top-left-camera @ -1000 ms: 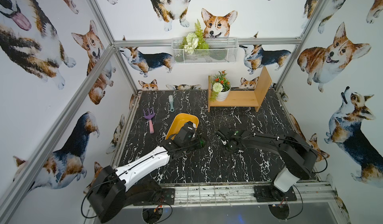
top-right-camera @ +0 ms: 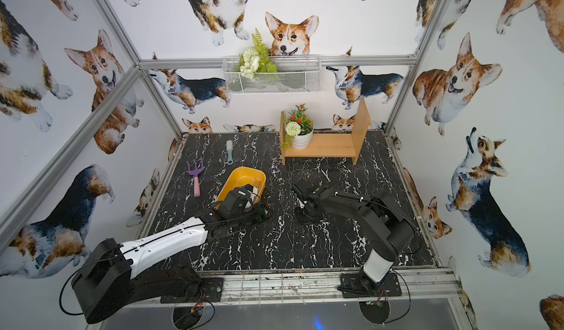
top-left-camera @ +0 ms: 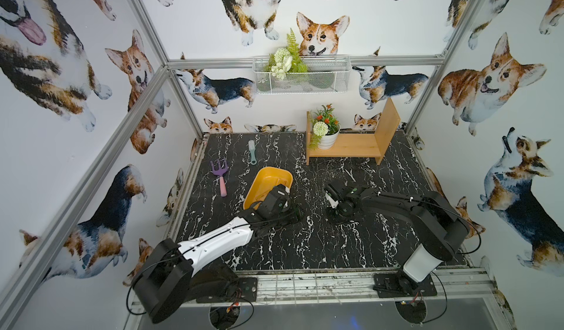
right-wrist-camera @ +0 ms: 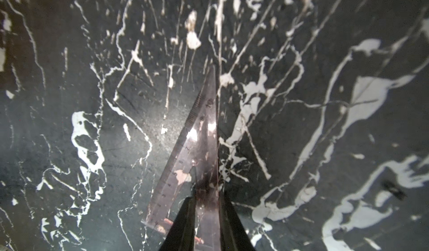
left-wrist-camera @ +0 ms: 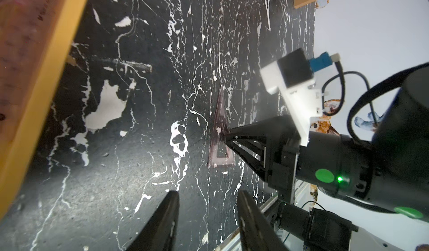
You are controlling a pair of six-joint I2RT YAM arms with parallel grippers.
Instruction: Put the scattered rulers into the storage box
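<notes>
A clear pinkish triangle ruler (right-wrist-camera: pixel 176 184) lies on the marble table; my right gripper is down on it, fingertips slightly apart over its straight side, and whether it grips the ruler I cannot tell. The yellow storage box (top-left-camera: pixel 261 179) sits left of centre, with pinkish translucent material (left-wrist-camera: pixel 20 36) inside in the left wrist view. My left gripper hangs beside the box, open with nothing between its fingers, facing the ruler and the right gripper.
A wooden shelf (top-left-camera: pixel 352 148) with a flowerpot stands at the back right. A purple rake (top-left-camera: pixel 220 171) and a teal-handled tool (top-left-camera: pixel 252 151) lie left and behind the box. A wire basket (top-left-camera: pixel 302 80) hangs on the back wall.
My right gripper has shifted slightly right and its wrist has turned a little. The left arm has moved slightly, toward the right and front.
</notes>
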